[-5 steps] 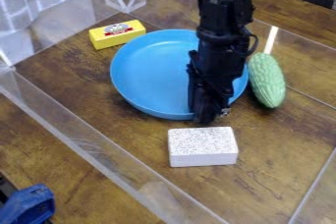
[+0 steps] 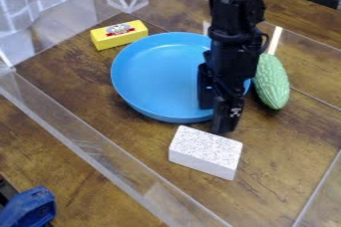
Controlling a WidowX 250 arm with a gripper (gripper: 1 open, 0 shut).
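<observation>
My black gripper [image 2: 218, 105] hangs low over the right side of a blue round plate [image 2: 150, 74], its dark fingers open at the plate's rim, just above a white speckled block [image 2: 204, 152] on the wooden table. Whether anything lies between the fingers is hard to make out. A green corn-like vegetable [image 2: 270, 83] lies to the right of the gripper, beside the plate.
A yellow box [image 2: 119, 34] sits at the upper left of the wooden table [image 2: 80, 112]. Clear plastic edging runs along the left, with a blue object [image 2: 27, 208] at the bottom left corner. The right foreground is fairly clear.
Over the last second the white block has turned from level to slanted. My gripper has shifted slightly at the plate's right side.
</observation>
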